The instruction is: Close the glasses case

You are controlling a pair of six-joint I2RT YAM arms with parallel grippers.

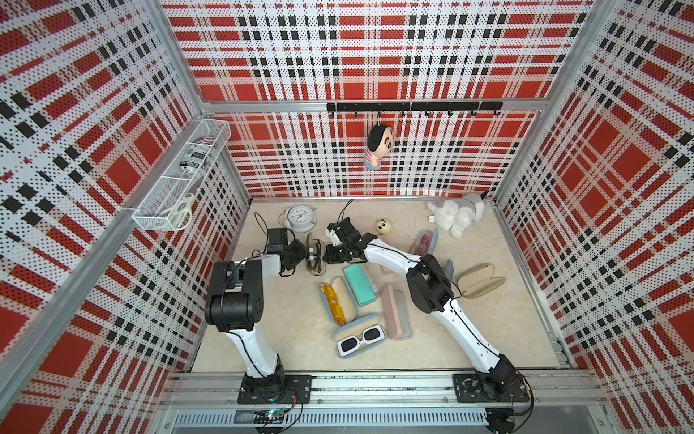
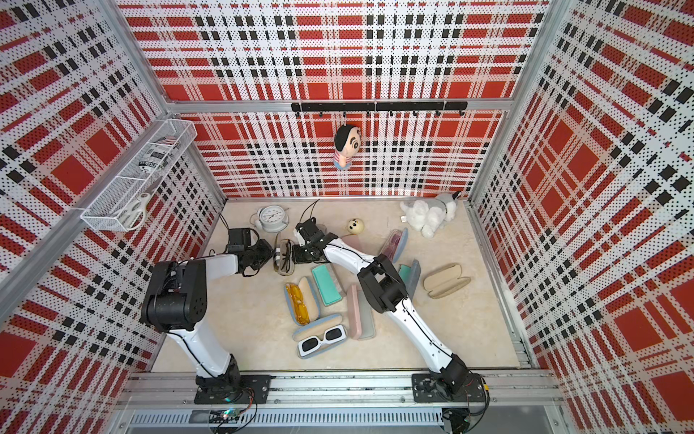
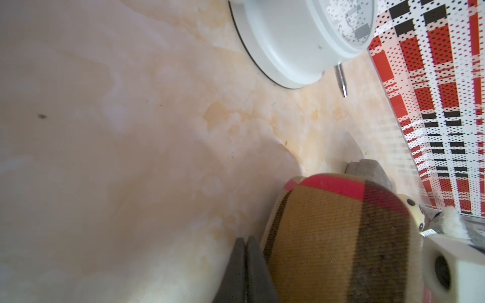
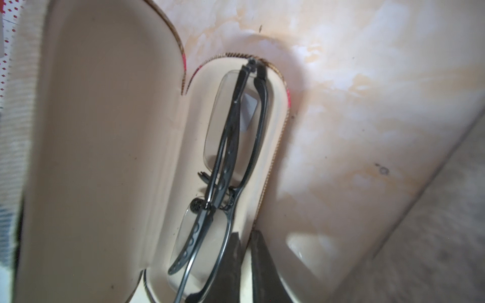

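Between the two arms, the glasses case (image 1: 309, 246) stands unfolded with its lid raised. In the right wrist view its cream lid lining (image 4: 96, 151) is tilted up at the left, and folded dark-framed glasses (image 4: 227, 146) lie in the base. My left gripper is shut, with nothing showing between its fingers, low beside the brown plaid outside of the lid (image 3: 323, 242). My right gripper stands slightly open at the base's outer rim, its fingertips on either side of that edge. Whether they press on it is unclear.
A white round alarm clock (image 1: 300, 217) stands behind the left gripper. Nearer the front lie a turquoise case (image 1: 360, 284), an open case with yellow glasses (image 1: 332, 302), white sunglasses (image 1: 360, 341) and a pink case (image 1: 394, 311). The table's front left is clear.
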